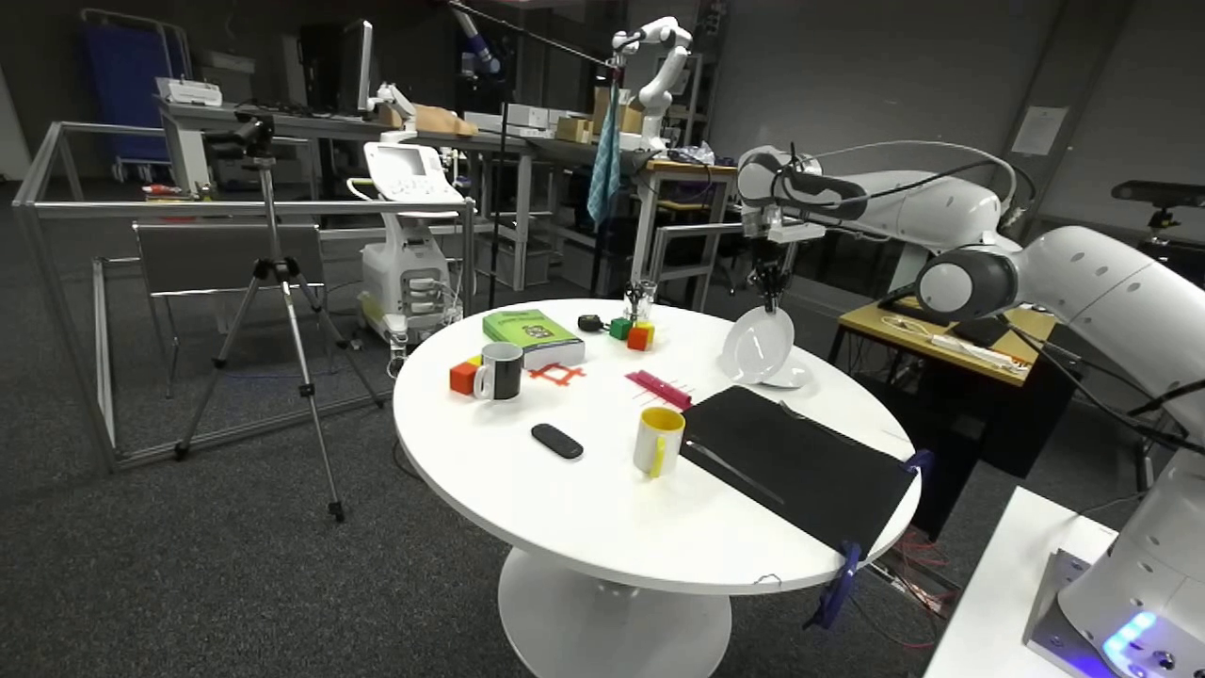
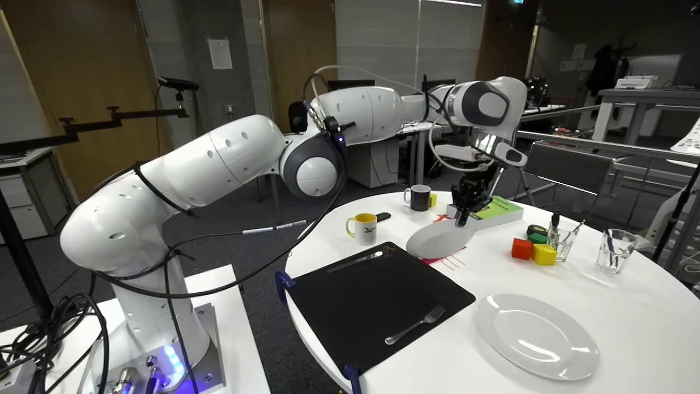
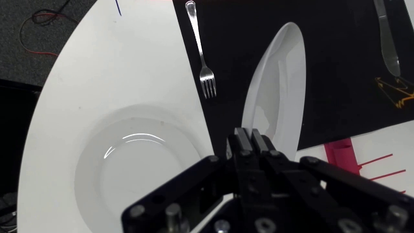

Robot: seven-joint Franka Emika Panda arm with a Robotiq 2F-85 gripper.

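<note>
My gripper is shut on the rim of a white plate (image 3: 285,77), which hangs steeply tilted in the air. In exterior view 1 the held plate (image 1: 758,345) partly hides a second white plate (image 1: 796,374) lying on the table behind it. Exterior view 2 shows the held plate (image 2: 438,239) clear of the tabletop, and the other plate (image 2: 536,335) flat on the right side. A black mat (image 2: 380,302) lies nearby with a fork (image 2: 416,325) and a knife (image 2: 355,260) on it.
A yellow-and-white mug (image 1: 658,441) stands beside the mat, a black mug (image 1: 499,371) farther left. Coloured blocks (image 2: 532,250), drinking glasses (image 2: 615,250) and a green book (image 1: 531,335) occupy the far side. Blue clamps (image 1: 836,588) grip the mat at the table edge.
</note>
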